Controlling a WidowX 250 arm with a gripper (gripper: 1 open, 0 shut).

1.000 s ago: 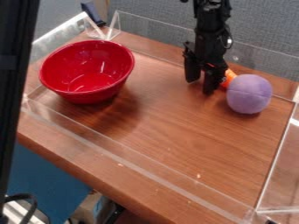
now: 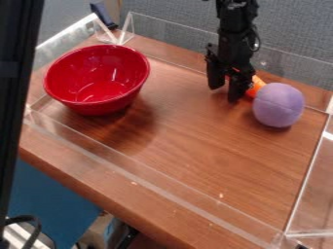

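The black robot gripper hangs low at the back right of the wooden table, just left of a small orange object that is partly hidden behind a purple ball. Its fingers are open. A red bowl stands at the left side of the table.
Clear low walls border the wooden table on its sides. The middle and front of the tabletop are clear. A grey panel stands behind, and a dark post runs along the left edge of the view.
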